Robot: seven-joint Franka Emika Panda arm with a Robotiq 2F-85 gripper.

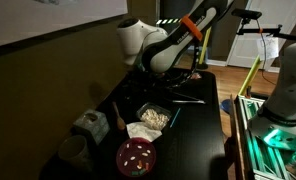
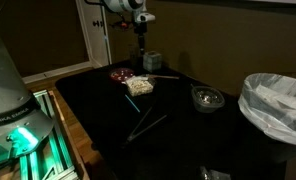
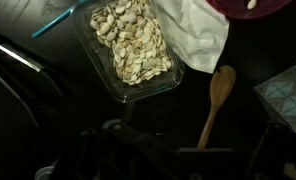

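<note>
My gripper is open, its dark fingers showing at the bottom of the wrist view. Below and between them lies a wooden spoon (image 3: 221,92) on the black table; no object shows held. In exterior view 2 the gripper (image 2: 141,42) hangs above the back of the table, near the patterned box (image 2: 152,62). Dark on dark, the fingertips are hard to make out in exterior view 1. A clear container of pale seeds (image 3: 133,43) sits beside the spoon, with a white napkin (image 3: 196,30) next to it.
A red bowl (image 1: 136,158) is close to the napkin, and a blue pen (image 1: 175,118) lies by the container. Exterior view 2 shows a clear bowl with something shiny in it and a bag-lined bin (image 2: 276,105) at the right. The front tabletop has free room.
</note>
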